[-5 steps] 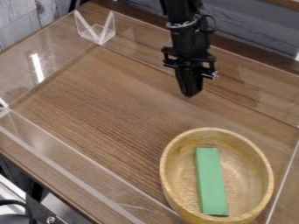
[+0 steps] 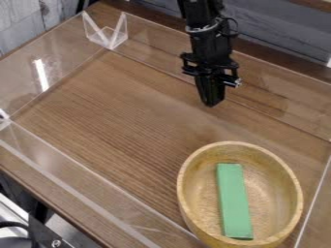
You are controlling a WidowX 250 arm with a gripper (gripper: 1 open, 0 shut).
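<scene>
My black gripper hangs low over the back middle of the wooden table, its tip small and dark; I see nothing held in it, and it looks shut. At the lower right a cream oval bowl holds a green rectangular block, well apart from the gripper.
A clear plastic holder stands at the back left. The wide middle and left of the wooden table are bare. Dark cables lie at the bottom left corner.
The gripper has shifted very slightly to the right. The bowl and green block have not moved.
</scene>
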